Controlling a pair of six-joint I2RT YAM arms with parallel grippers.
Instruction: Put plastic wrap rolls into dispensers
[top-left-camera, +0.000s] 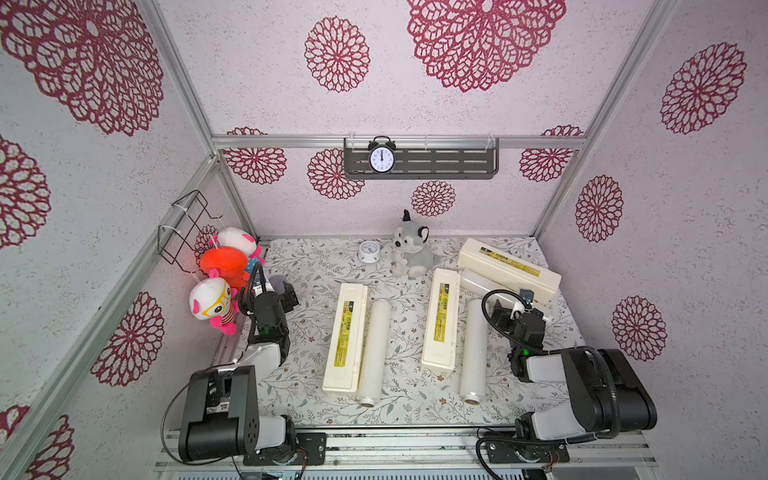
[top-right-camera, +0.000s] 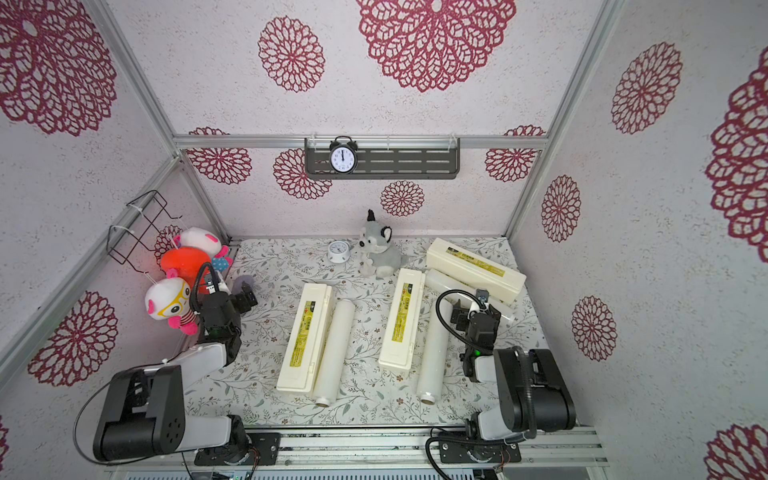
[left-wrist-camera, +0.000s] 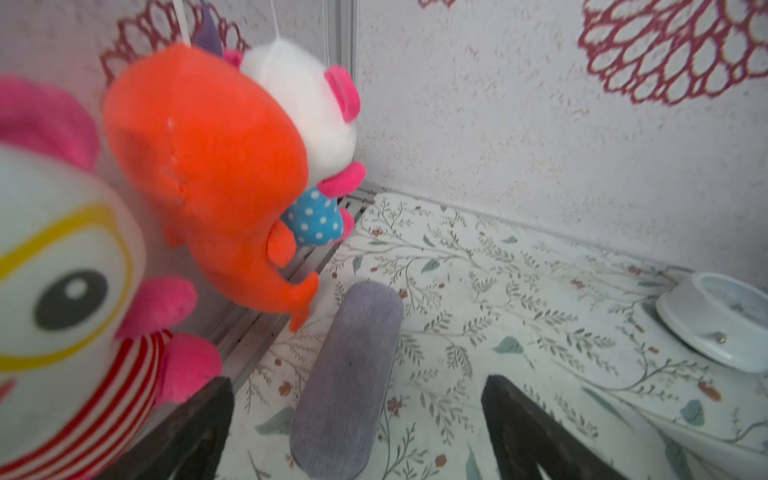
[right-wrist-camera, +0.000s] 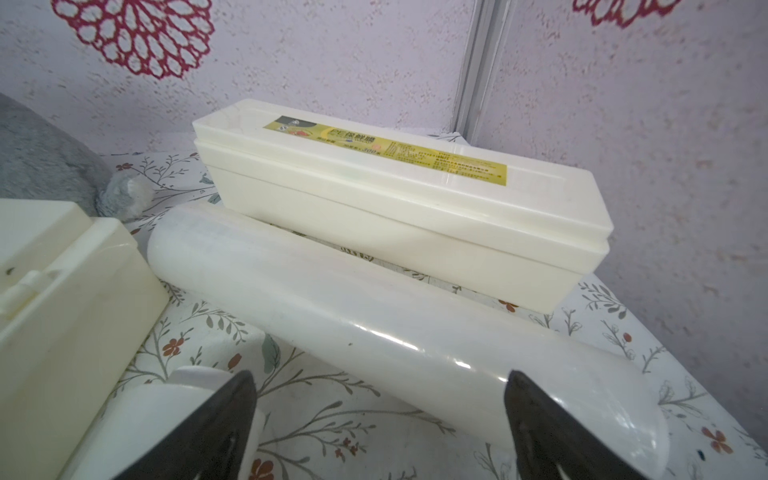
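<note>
Three cream dispenser boxes with yellow labels lie lidded on the table: a left box (top-left-camera: 346, 336), a middle box (top-left-camera: 441, 320) and a back right box (right-wrist-camera: 400, 200). Each has a white wrap roll beside it: a left roll (top-left-camera: 374, 352), a middle roll (top-left-camera: 474, 352) and a back right roll (right-wrist-camera: 384, 320). My right gripper is open just in front of the back right roll, nothing between its fingers. Over at the left, near the hanging toys, my left gripper stands open and empty, away from every box and roll.
Plush toys (top-left-camera: 228, 272) hang by the left wall, close to my left gripper. A grey oblong item (left-wrist-camera: 348, 380) lies on the table there. At the back are a white round dial (top-left-camera: 369, 252) and a grey plush dog (top-left-camera: 412, 252). Bare table separates the left arm from the left box.
</note>
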